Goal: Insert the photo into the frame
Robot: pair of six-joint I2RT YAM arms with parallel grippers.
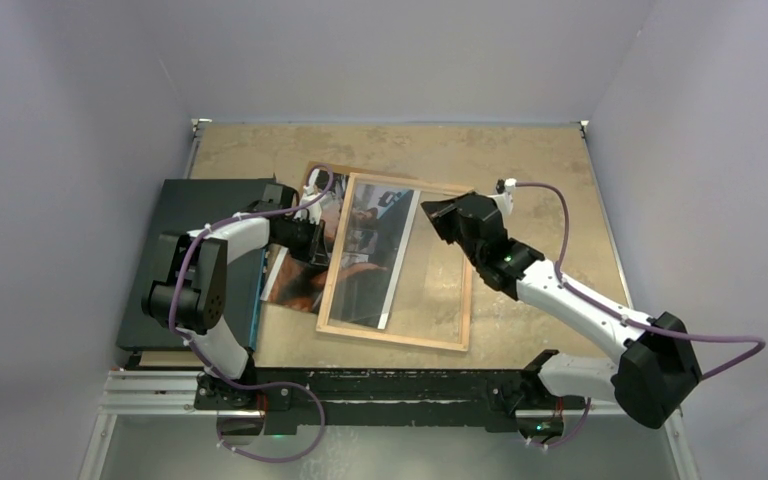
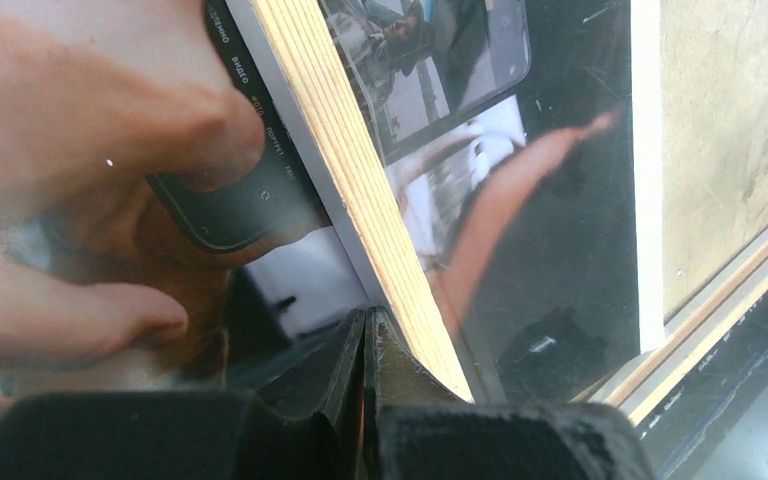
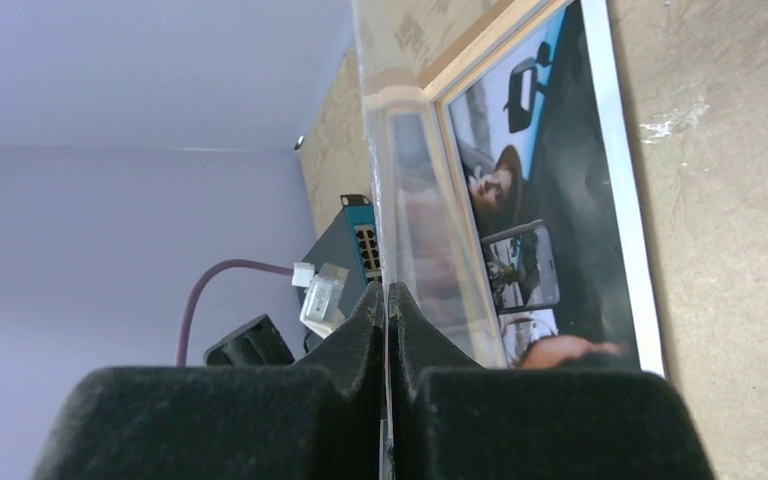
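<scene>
The wooden frame [image 1: 395, 338] lies askew on the table, its left part over the photo [image 1: 295, 285]. The photo's white edge [image 1: 400, 258] and dark part show inside the frame's opening, while the rest sticks out on the left. My left gripper is shut with its tips against the outer side of the frame's left bar [image 2: 360, 170]; no object shows between its fingers. Over the frame's right half, my right gripper is shut on the edge of a thin clear sheet [image 3: 385, 215], seen nearly edge-on. The sheet's full outline is hard to make out.
A large dark box [image 1: 190, 260] stands at the left, close to the left arm. Another wooden edge [image 1: 360, 170] shows behind the frame, by the photo's top. Bare table [image 1: 550, 210] is free at the back and right.
</scene>
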